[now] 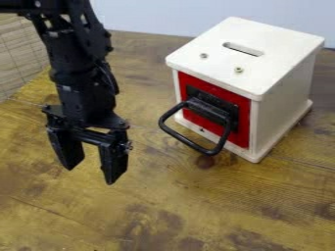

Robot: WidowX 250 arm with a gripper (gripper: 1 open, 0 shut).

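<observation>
A black robot arm comes down from the top left to its gripper (89, 161), which hangs open with two black fingers and nothing between them. To its right stands a white box (281, 93) with a slot and two small metal fittings on top. Its red front (246, 134) carries a black panel with a black loop handle (170, 130) sticking out toward the gripper. The gripper is apart from the handle, to its left and a little lower in the picture.
The wooden table (197, 211) is clear in front of the box and gripper. A pale wall is behind, and a woven mat (20, 74) is at the far left.
</observation>
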